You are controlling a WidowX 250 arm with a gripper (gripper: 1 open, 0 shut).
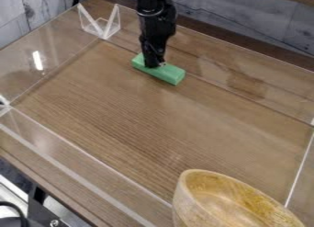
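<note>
A black gripper (152,54) on an arm reaching down from the top centre is at a flat green block (167,73), its tip over the block's upper left part. The block lies on the wooden tabletop (123,120). Whether the fingers are open or shut, or touch the block, is too small to tell.
A large yellow bowl (227,198) is at the bottom right. A clear wire or plastic stand (101,21) is at the back left. A wall runs along the back, and cables lie off the table's lower left. Much of the table is clear.
</note>
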